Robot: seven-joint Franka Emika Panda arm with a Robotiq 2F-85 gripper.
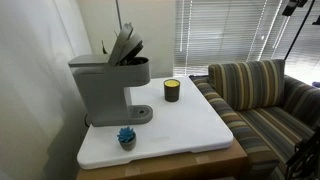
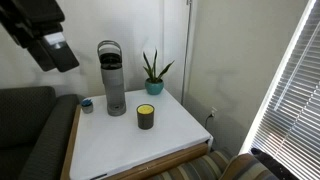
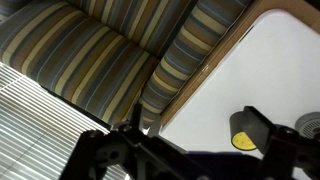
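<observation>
A grey coffee machine (image 1: 105,92) stands on the white table with its lid (image 1: 125,44) tilted up. To its right is a dark cup (image 1: 172,90) with a yellow inside, upright on the table. In the wrist view, the cup (image 3: 236,124) is close to the right finger in the picture, which partly covers it. My gripper is open, its fingers wide apart and nothing between them. A dark part of the arm (image 2: 38,32) fills the upper left of exterior view 2; the fingertips cannot be made out there.
A small pot with a blue plant (image 1: 127,138) sits at the table's near edge. A teal pot with a leafy plant (image 2: 154,86) is at the back. A striped sofa (image 1: 250,90) borders the white table (image 1: 190,130), whose surface is mostly clear.
</observation>
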